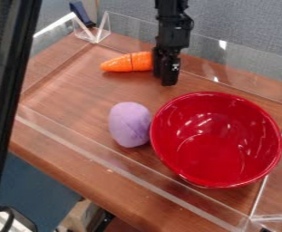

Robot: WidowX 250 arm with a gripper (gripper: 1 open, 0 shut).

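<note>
An orange toy carrot [123,62] lies near the back of the wooden table, pointing left. The black gripper [166,68] is down at the carrot's right end, hiding part of it; whether its fingers are open or closed on it is not clear. A pale purple oval object [130,124] lies in front, left of a large red bowl [216,140], which looks empty.
Clear acrylic walls [238,60] edge the wooden work area [71,91]. The table's left middle is free. A dark post runs along the left edge of the view, and the floor shows at lower left.
</note>
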